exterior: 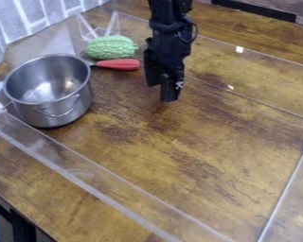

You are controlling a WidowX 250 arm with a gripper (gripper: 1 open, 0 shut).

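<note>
The black robot gripper (163, 83) hangs low over the wooden table, pointing down, just right of a red pepper-like object (117, 64). Whether its fingers are open or shut is hard to tell. A green bumpy vegetable, like a bitter melon (110, 48) lies behind the red object. A steel pot (46, 90) stands at the left, apart from the gripper.
The wooden table (192, 170) is clear in front and to the right. A clear plastic edge runs along the left side near the pot.
</note>
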